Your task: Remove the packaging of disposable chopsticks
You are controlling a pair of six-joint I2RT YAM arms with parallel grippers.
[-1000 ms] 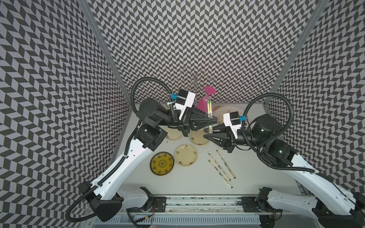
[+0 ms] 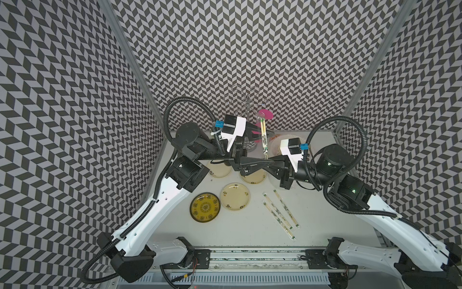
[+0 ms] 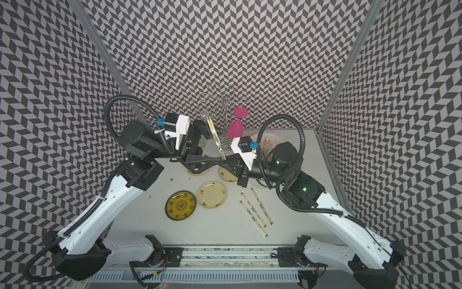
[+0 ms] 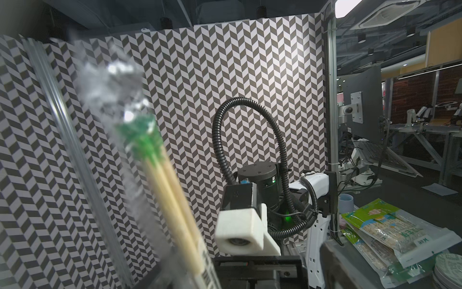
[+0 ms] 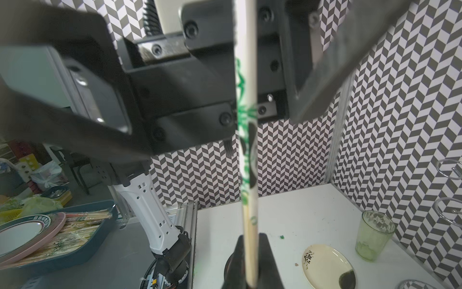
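Observation:
A packaged pair of chopsticks (image 2: 263, 134) stands upright between the grippers, its clear wrapper (image 4: 110, 82) crumpled at the top above green-tipped sticks in the left wrist view. My right gripper is shut on the chopsticks near their lower end. My left gripper (image 3: 209, 126) stands open around the upper part, its wide-spread fingers above in the right wrist view; whether it touches the wrapper cannot be told. More wrapped chopsticks (image 2: 280, 221) lie on the table at the front right.
Plates (image 2: 234, 196), among them a dark yellow one (image 2: 205, 207), lie left of the loose chopsticks. A magenta object (image 3: 235, 129), a wire rack (image 3: 223, 101) and a green glass (image 5: 374, 236) stand toward the back. The table front has free room.
My right gripper has moved left and is now shut on the chopsticks, which stand higher. My left gripper has opened and risen slightly.

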